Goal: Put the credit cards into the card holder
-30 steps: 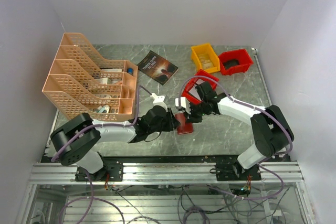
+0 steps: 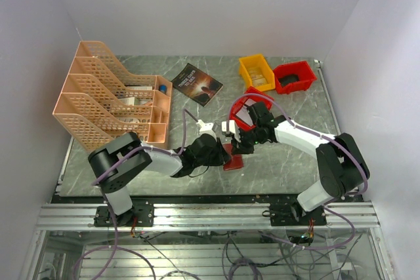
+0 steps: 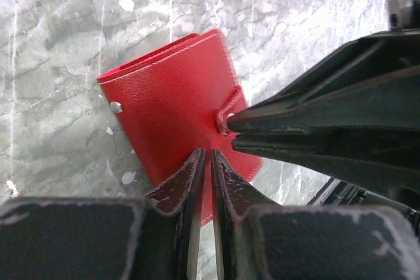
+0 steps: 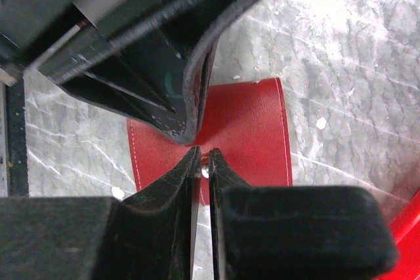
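Note:
The red card holder lies on the marble table between my grippers, its snap strap visible in the left wrist view. My left gripper is over the holder, its fingertips close together at the red leather. My right gripper is at the holder's snap from the other side, fingertips almost meeting. In each wrist view the other gripper's dark fingers loom over the holder. I cannot make out a card between either pair of fingers.
A red tray with pale items sits just behind my right gripper. Yellow and red bins stand at the back right, a magazine at the back, a peach organizer at left.
My left arm has moved right and toward the front edge. My right gripper and the holder have shifted slightly toward the front.

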